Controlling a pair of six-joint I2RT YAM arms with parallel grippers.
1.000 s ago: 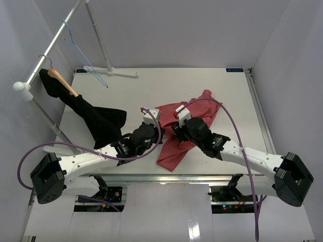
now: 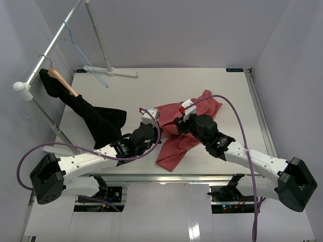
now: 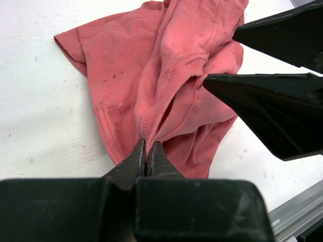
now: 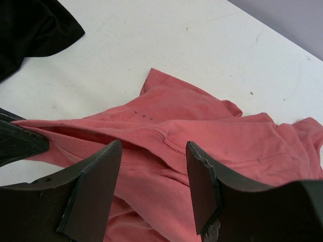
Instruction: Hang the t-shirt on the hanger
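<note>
A red T-shirt (image 2: 176,151) lies crumpled on the white table. My left gripper is shut on a gathered edge of it, near the middle of the table; the cloth rises into its fingertips. My right gripper stands open just right of the left one, above the shirt, with fabric visible between and beneath its fingers. In the top view a blue hanger (image 2: 82,55) hangs empty from the rail, and a wooden hanger (image 2: 63,80) carries a black garment (image 2: 96,121).
The white rack (image 2: 45,50) stands along the left side, with a foot at the back. The table (image 2: 126,88) is bare behind the shirt and at its far right. Grey walls close in the sides and back.
My right gripper has moved slightly right over the shirt and toward the back. The left arm and the hangers have stayed where they were.
</note>
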